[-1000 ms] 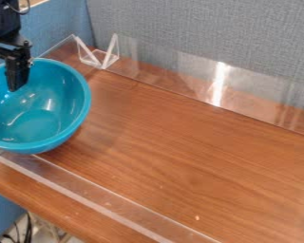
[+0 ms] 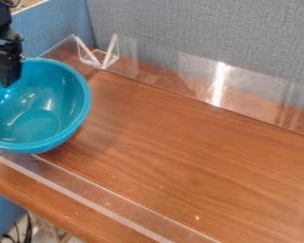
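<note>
A large teal bowl (image 2: 41,123) fills the left of the wooden table, reaching out to the left edge of the view. My black gripper (image 2: 8,66) is at the top left, partly cut off by the frame, its tip at the bowl's back left rim. Whether its fingers are apart or closed is too small and dark to tell.
Clear acrylic strips (image 2: 218,85) line the table's back and front edges, with a white bracket (image 2: 99,57) at the back left corner. Grey padded walls (image 2: 205,38) stand behind. The middle and right of the table are clear.
My gripper has shifted slightly toward the left, further out of view. The bowl looks unmoved.
</note>
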